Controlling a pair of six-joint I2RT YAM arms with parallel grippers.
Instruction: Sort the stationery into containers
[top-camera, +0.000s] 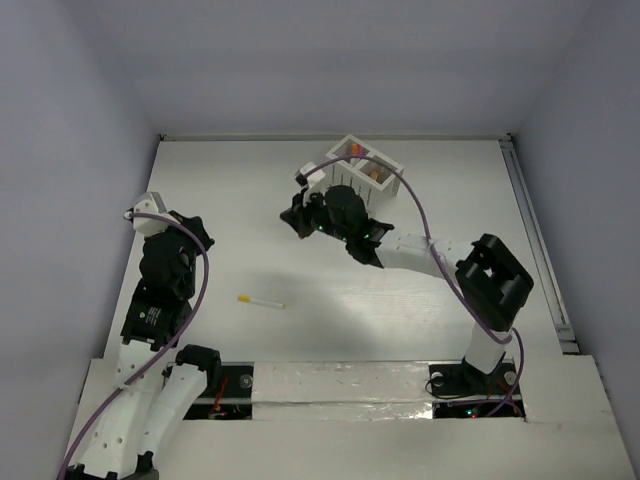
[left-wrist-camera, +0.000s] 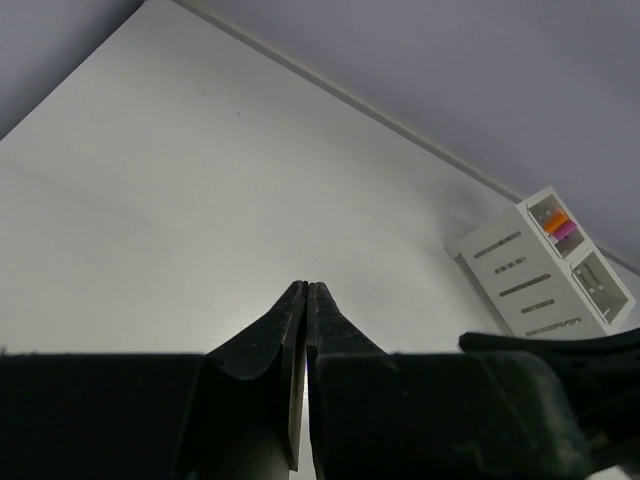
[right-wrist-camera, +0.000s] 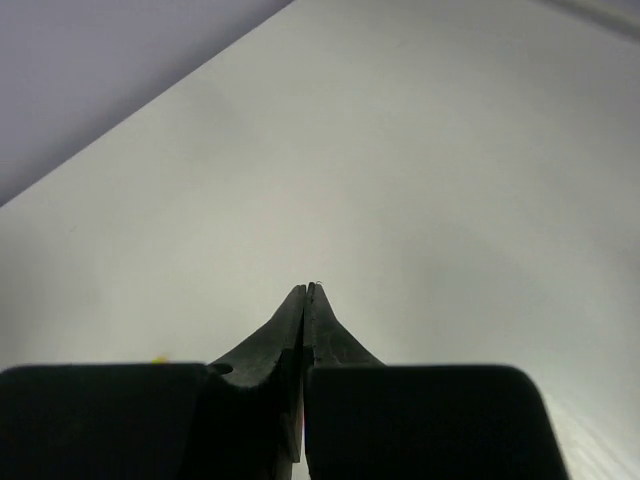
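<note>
A white marker with a yellow cap (top-camera: 262, 302) lies alone on the table, left of centre. At the back stands a white two-compartment container (top-camera: 385, 192), partly covered by the right arm. In the left wrist view, orange and magenta pieces (left-wrist-camera: 559, 225) lie in one compartment of the white container (left-wrist-camera: 530, 280). My right gripper (top-camera: 301, 232) hangs above the middle of the table, shut, with nothing showing between its fingers. At the left side, my left gripper (top-camera: 210, 242) is also shut and holds nothing. A yellow bit (right-wrist-camera: 158, 360) peeks above the right gripper's body.
Grey walls (top-camera: 320, 65) enclose the back and both sides of the table. Apart from the marker, the front and middle of the tabletop (top-camera: 340, 310) are clear. A dark part of the right arm (left-wrist-camera: 570, 350) reaches into the left wrist view.
</note>
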